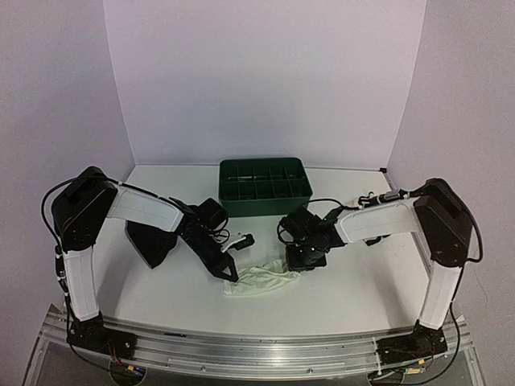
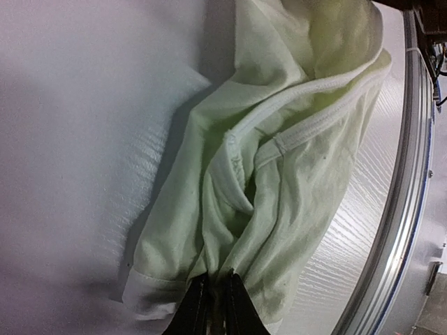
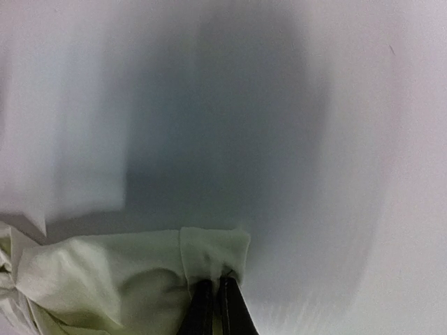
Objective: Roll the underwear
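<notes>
The pale cream-green underwear (image 1: 261, 281) lies bunched and folded on the white table, its waistband folds visible in the left wrist view (image 2: 300, 174). My left gripper is at the left end of the cloth, its fingertips closed on the fabric. My right gripper is shut on the other end, at a hemmed corner (image 3: 209, 244). In the top view the right gripper's tip is hidden under its wrist.
A green divided box (image 1: 264, 206) stands at the back centre. A dark object (image 1: 149, 245) lies at the left. A cream garment (image 1: 354, 203) at back right is mostly hidden behind the right arm. The table's metal front edge (image 1: 257, 347) is near.
</notes>
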